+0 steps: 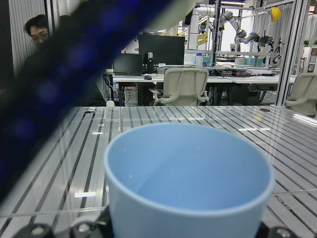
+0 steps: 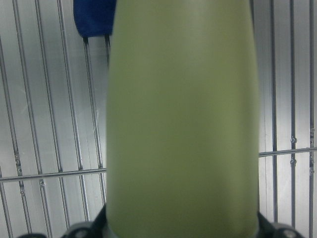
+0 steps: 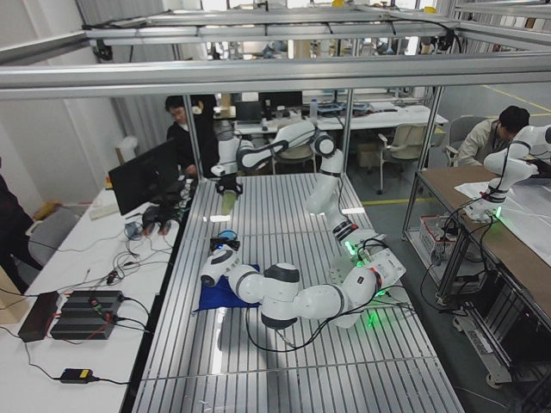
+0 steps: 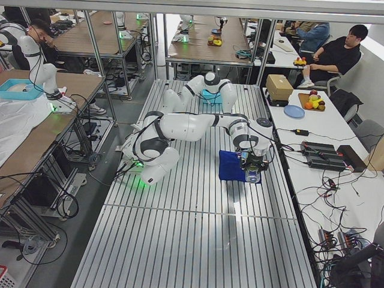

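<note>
A light blue cup point(image 1: 188, 173) fills the lower left wrist view, upright, with my left gripper shut on it; in the camera left view the cup point(image 3: 227, 235) is at the near arm's tip, beside a dark blue cloth point(image 3: 211, 294) on the slatted table. My right gripper point(image 3: 227, 189) is shut on an olive-green bottle point(image 2: 181, 124), held above the table farther back, behind the cup. The cloth point(image 4: 231, 165) also shows under the left arm in the camera right view.
The slatted metal table point(image 3: 293, 379) is mostly clear at the front. A side desk point(image 3: 86, 387) with monitor, power boxes and cables runs along the left. Frame posts surround the table; people sit or stand beyond it.
</note>
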